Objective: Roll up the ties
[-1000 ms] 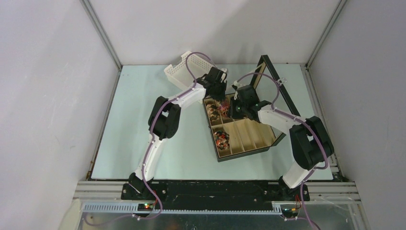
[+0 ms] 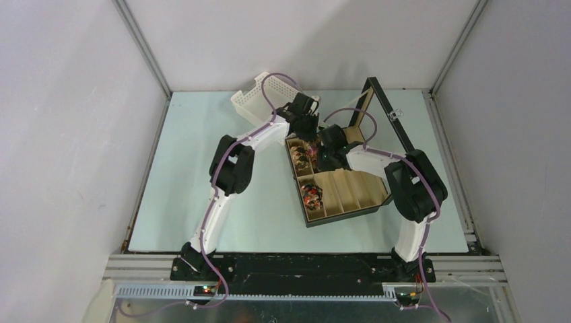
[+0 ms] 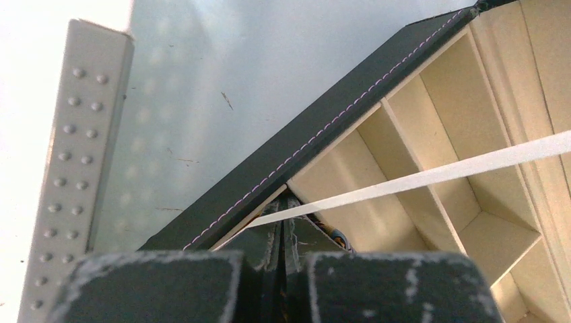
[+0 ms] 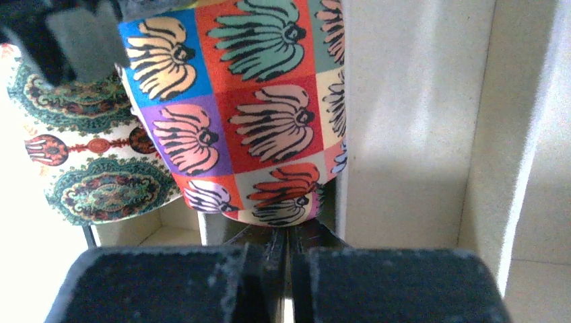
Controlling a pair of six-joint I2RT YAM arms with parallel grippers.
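Rolled patterned ties sit in the compartment box [image 2: 343, 219]. In the right wrist view, a colourful squared tie [image 4: 262, 114] lies rolled beside a white paisley tie [image 4: 101, 188]. My right gripper is shut at its lower edge, down in the box; nothing clear shows between its fingers. My left gripper is shut at the box's rear compartments beside the right one, tips low under a pale strap [image 3: 404, 182]; what lies under it is mostly hidden. Another rolled tie [image 2: 312, 196] occupies a front compartment.
A white perforated basket [image 2: 252, 101] stands behind the box. The box's lid [image 2: 394, 121] stands open on the right. Several compartments are empty. The table's front left part is clear.
My right gripper has moved left and toward the front, into the compartment area with the squared tie. The left arm has stayed still.
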